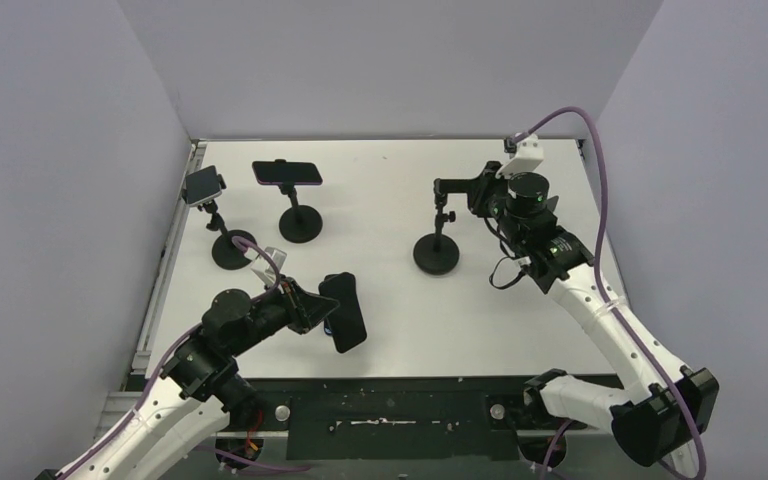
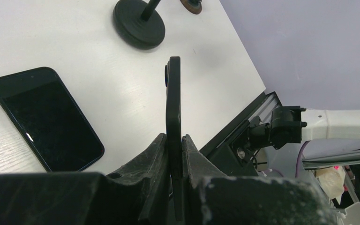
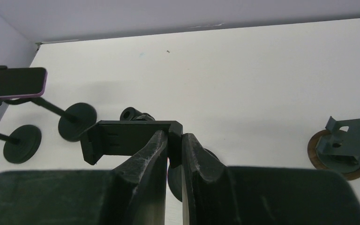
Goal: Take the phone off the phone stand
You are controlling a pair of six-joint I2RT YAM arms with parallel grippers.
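Note:
My right gripper is shut on one end of the empty black clamp of a phone stand [image 1: 436,254]. That clamp [image 3: 133,136] has no phone in it. Whether the stand's base touches the table cannot be told. At the front left, my left gripper is shut on a thin black phone [image 2: 173,98], seen edge-on with a small bump on one side. Flat on the table beside it, a second black phone [image 2: 51,122] lies face up.
Two other stands carry phones at the back left: a dark phone with a purple edge [image 1: 287,173] and a grey-faced phone [image 1: 203,186]. A metal holder [image 3: 351,136] on a round brown base stands at the right. The back middle of the table is bare.

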